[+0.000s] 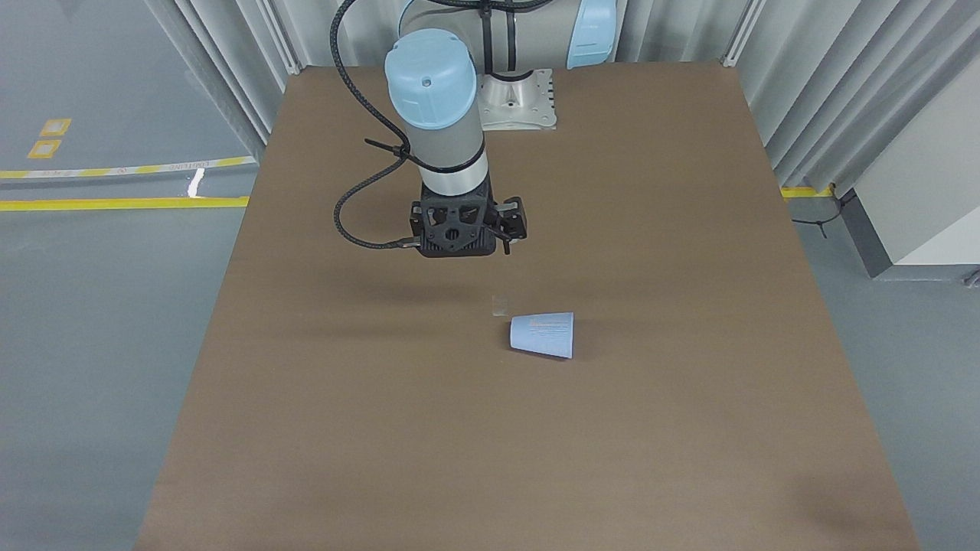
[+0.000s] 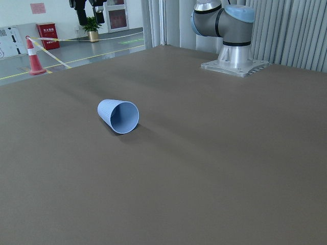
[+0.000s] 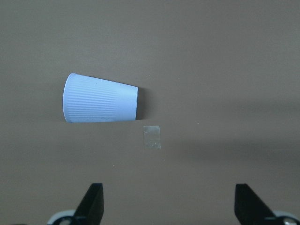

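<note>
A pale blue ribbed cup (image 1: 542, 334) lies on its side on the brown table, below the robot arm in the front view. In the left view the cup (image 2: 106, 109) shows its open mouth toward the camera. In the wrist view the cup (image 3: 99, 98) is left of centre, above the fingers. My black gripper is open, its two fingers far apart with bare table between them. It hangs raised above the table, apart from the cup.
A small clear patch (image 3: 152, 137) is on the table beside the cup's narrow end. The rest of the table (image 1: 524, 441) is bare. The arm's base plate (image 2: 235, 69) stands at the table's back edge, near curtains.
</note>
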